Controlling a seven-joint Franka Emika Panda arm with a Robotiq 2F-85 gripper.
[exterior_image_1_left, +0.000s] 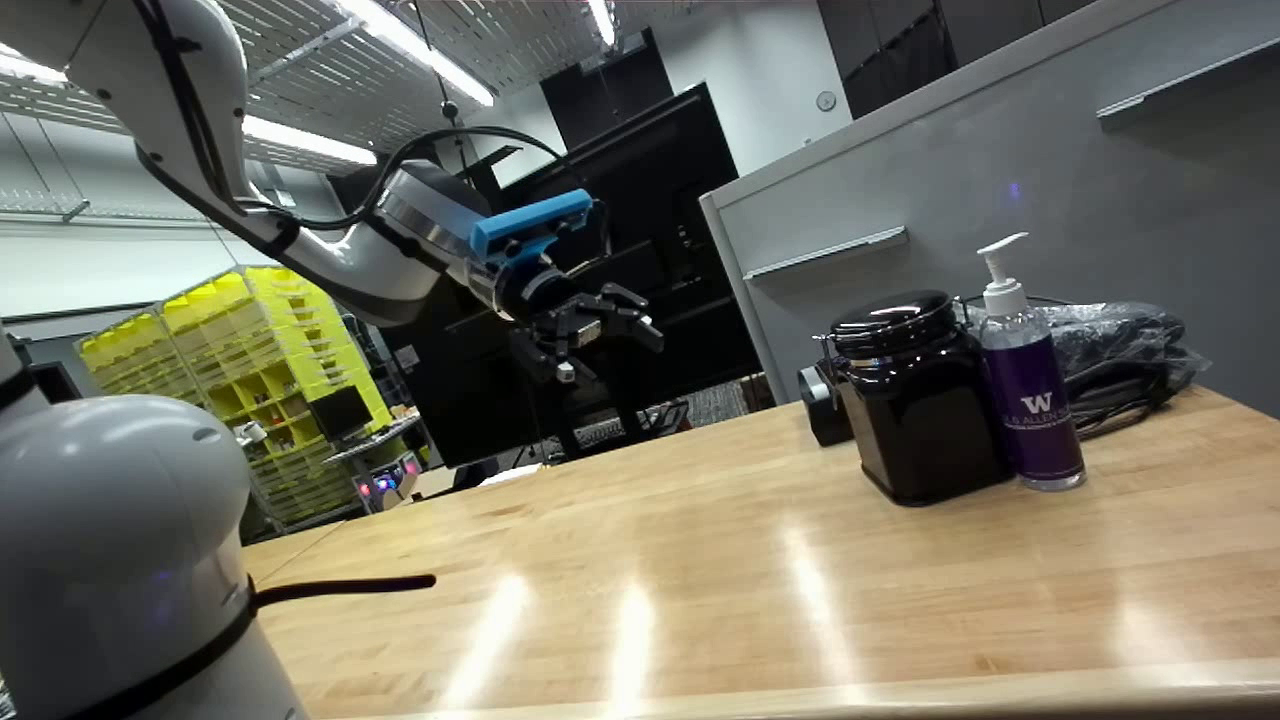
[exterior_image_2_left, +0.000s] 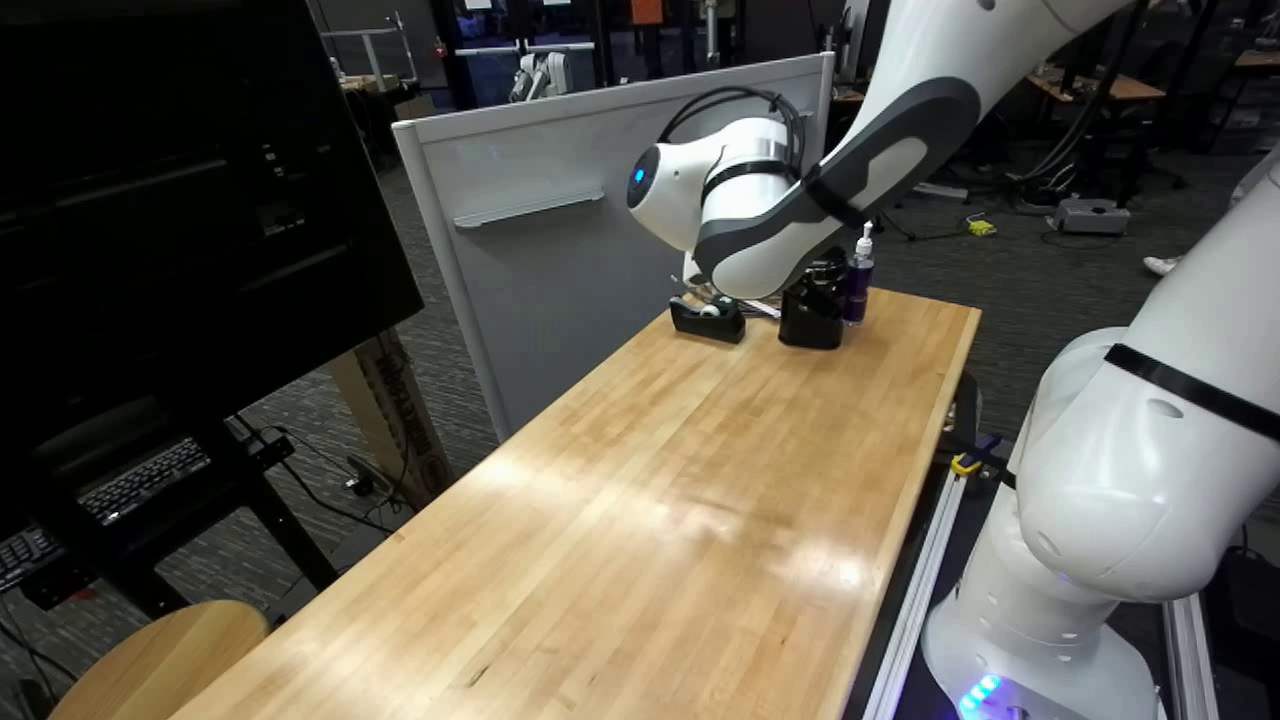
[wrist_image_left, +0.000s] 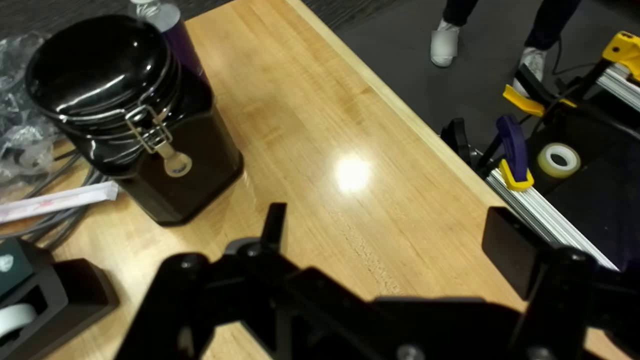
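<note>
My gripper (exterior_image_1_left: 608, 349) hangs high above the table in exterior view 1, tilted toward the far end. In the wrist view its two fingers (wrist_image_left: 274, 227) stand wide apart, with only bare wood showing between them; it is open. A glossy black lidded jar (exterior_image_1_left: 921, 414) with a wire clasp stands upright on the table, well apart from my gripper. Touching or close beside it is a pump bottle (exterior_image_1_left: 1033, 402) with a purple label and white pump. In exterior view 2 my arm hides the gripper.
A black tape dispenser (exterior_image_2_left: 708, 319) sits near the jar. Cables and a plastic-wrapped bundle (exterior_image_1_left: 1110, 348) lie behind the bottle. A grey partition (exterior_image_2_left: 528, 264) borders the table's side. Most of the wooden tabletop (exterior_image_2_left: 600, 516) is clear.
</note>
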